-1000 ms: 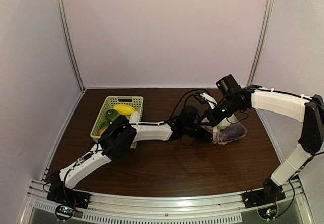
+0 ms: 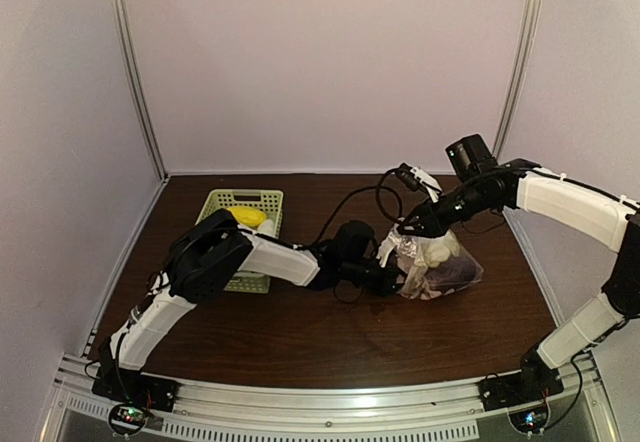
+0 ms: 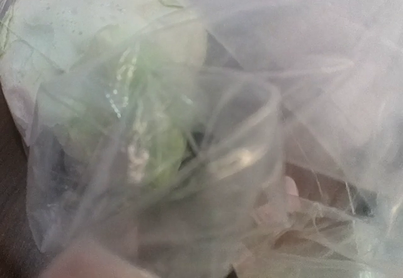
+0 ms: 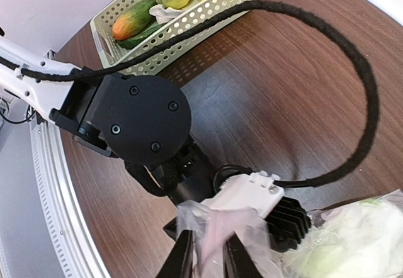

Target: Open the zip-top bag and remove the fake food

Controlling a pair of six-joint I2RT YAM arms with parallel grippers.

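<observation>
The clear zip top bag lies right of centre in the top view, with pale green-white fake food inside. In the left wrist view this food shows through crumpled film that fills most of the picture. My left gripper is shut at the bag's left side; the film hides whether any plastic is between its fingers. Above the bag's upper left edge is my right gripper, its fingers apart. A raised flap of bag film stands at these fingers, without a visible grip on it.
A pale green basket with a yellow piece of fake food and other pieces stands at the left, partly covered by my left arm. A black cable loops between the arms. The front of the brown table is clear.
My left arm has shifted left, its elbow now over the basket. The right gripper has risen slightly, and the bag's left side is more spread out and visible.
</observation>
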